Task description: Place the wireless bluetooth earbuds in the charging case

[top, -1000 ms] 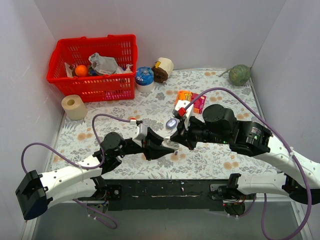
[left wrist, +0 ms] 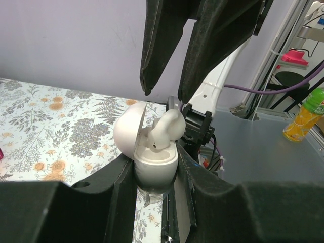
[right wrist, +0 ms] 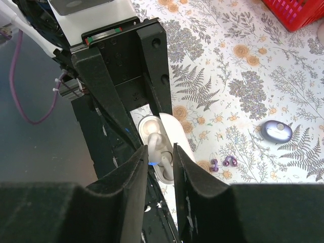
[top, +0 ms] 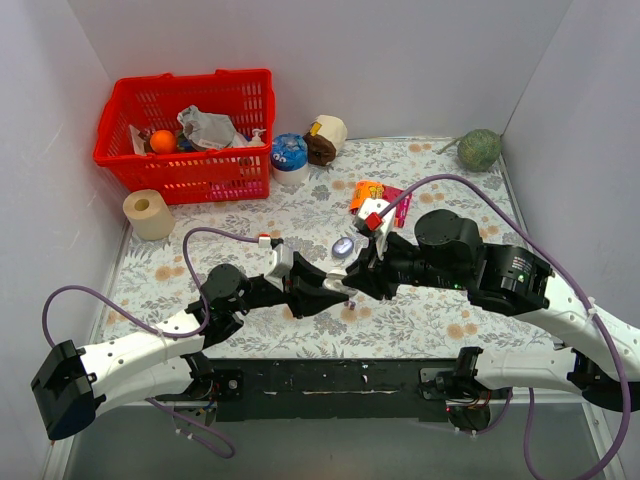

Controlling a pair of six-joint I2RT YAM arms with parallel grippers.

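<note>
My left gripper is shut on the white charging case [left wrist: 154, 169], its lid [left wrist: 129, 126] swung open. In the left wrist view a white earbud [left wrist: 169, 125] sits tilted at the case's opening; how deep it is seated, I cannot tell. From the right wrist the case [right wrist: 177, 134] shows white earbud parts [right wrist: 153, 143] standing out of it. My right gripper hangs above the case, its fingers apart with nothing between them. In the top view both grippers meet over the table's front middle, hiding most of the case.
A purple-grey oval case [right wrist: 276, 131] and two small purple earbuds [right wrist: 230, 161] lie on the flowered table. Behind stand a red basket [top: 190, 190], a tape roll [top: 148, 214], snack packs [top: 380, 198] and a green round object [top: 479, 150].
My right gripper has shifted slightly to the right in the top view. The left arm and the case in its grip look unmoved.
</note>
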